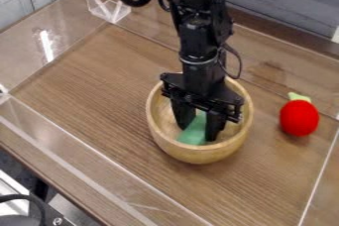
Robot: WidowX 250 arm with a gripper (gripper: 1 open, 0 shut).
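My black gripper (200, 111) reaches down from the top of the view into a tan bowl (199, 153) in the middle of the table. Between the fingers, low inside the bowl, is a green object (193, 131), with my gripper shut on it. The fingertips and much of the green object are partly hidden by the gripper body and the bowl.
A red object (299, 120) with a small green top lies right of the bowl. The wooden table (79, 91) is clear to the left. A wall runs along the back, and a dark cable is at the bottom left.
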